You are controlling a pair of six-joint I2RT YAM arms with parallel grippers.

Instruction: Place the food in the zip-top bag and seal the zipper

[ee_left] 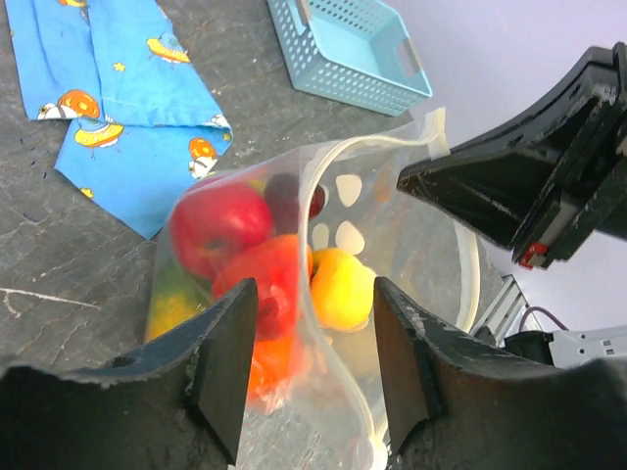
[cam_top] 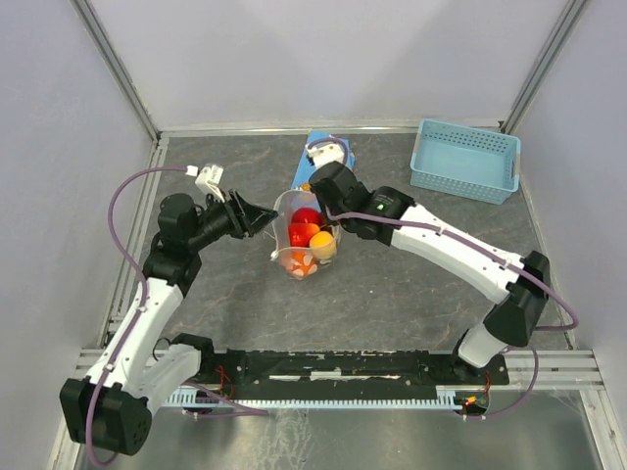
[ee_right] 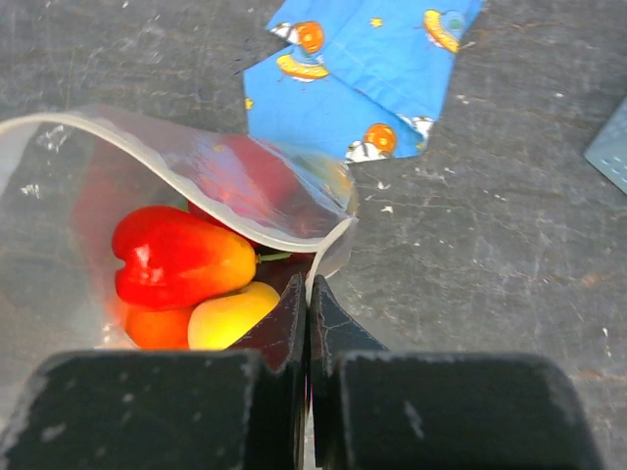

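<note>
The clear bag [cam_top: 281, 208] stands mouth-up in the middle, holding a red round item [ee_left: 217, 227], a red-orange pepper [ee_right: 171, 257], a yellow item [ee_right: 233, 315], something dark [ee_left: 284, 199] and orange pieces [cam_top: 302, 262] low down. Fingers of my left gripper are apart at the bag's left side; in the left wrist view the pale rim runs through the gap without being pinched. On the opposite side, my right gripper is shut on the bag's rim [ee_right: 333, 240]. The bag's mouth gapes between the two grippers.
Behind the bag lies a blue patterned cloth [ee_left: 147, 166], partly covered by the right arm in the top view. A light-blue basket [cam_top: 465, 162] sits empty at the back right. Grey tabletop [cam_top: 411, 294] lies bare at the front.
</note>
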